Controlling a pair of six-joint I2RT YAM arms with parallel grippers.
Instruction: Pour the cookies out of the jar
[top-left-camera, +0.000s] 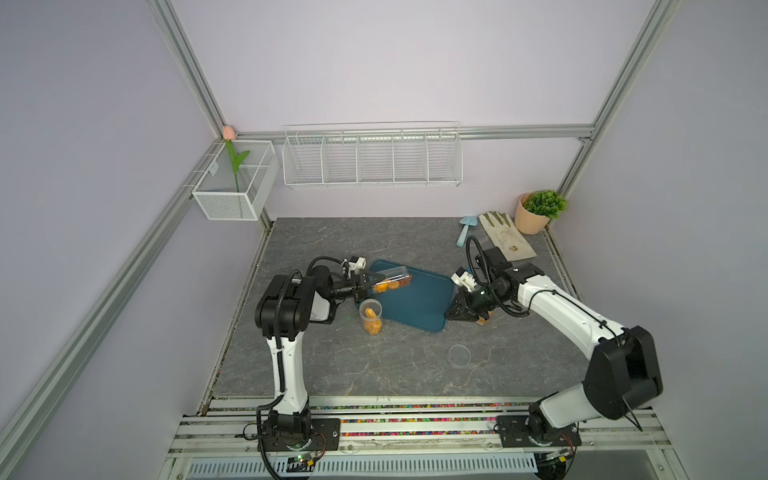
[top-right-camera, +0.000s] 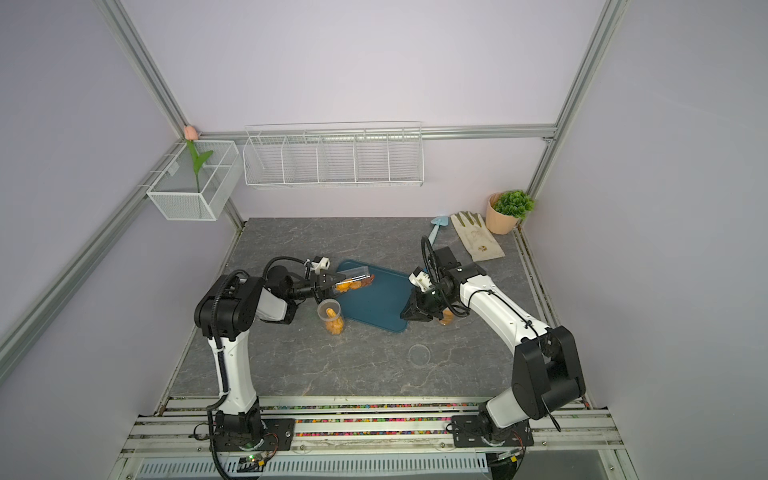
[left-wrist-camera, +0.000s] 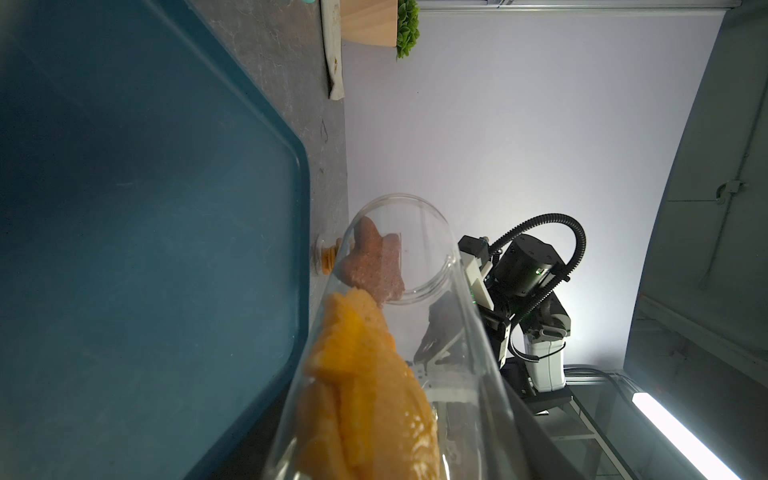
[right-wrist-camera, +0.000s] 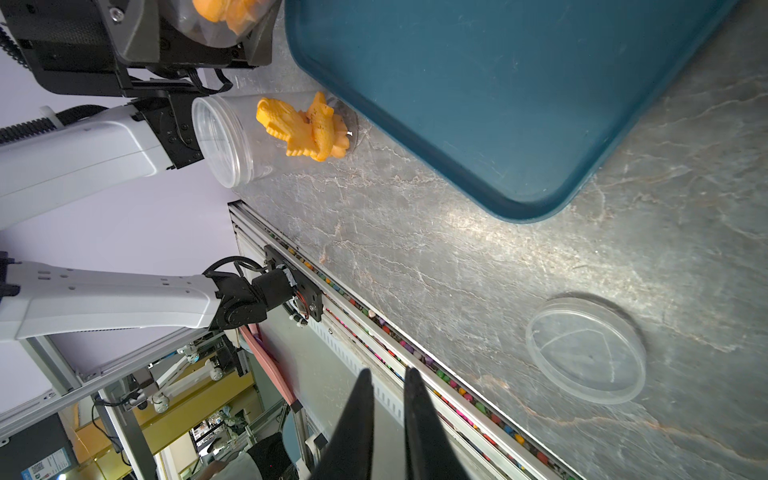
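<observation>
My left gripper (top-left-camera: 364, 281) is shut on a clear jar (top-left-camera: 392, 278) tipped nearly flat above the blue tray (top-left-camera: 416, 304). Orange cookies (left-wrist-camera: 360, 384) and a brown star-shaped piece (left-wrist-camera: 372, 264) are inside it, as the left wrist view shows. A second clear jar of orange cookies (top-left-camera: 370, 318) stands at the tray's near left. My right gripper (top-left-camera: 452, 312) is shut at the tray's right end, low and pointing down; I cannot see anything between its fingers. The tray's visible floor is bare.
A clear lid (right-wrist-camera: 585, 349) lies on the counter in front of the tray. Another container with cookies is partly hidden behind my right arm. A blue scoop (top-left-camera: 465, 226), glove (top-left-camera: 504, 240) and potted plant (top-left-camera: 540, 208) sit at the back right. The front counter is mostly clear.
</observation>
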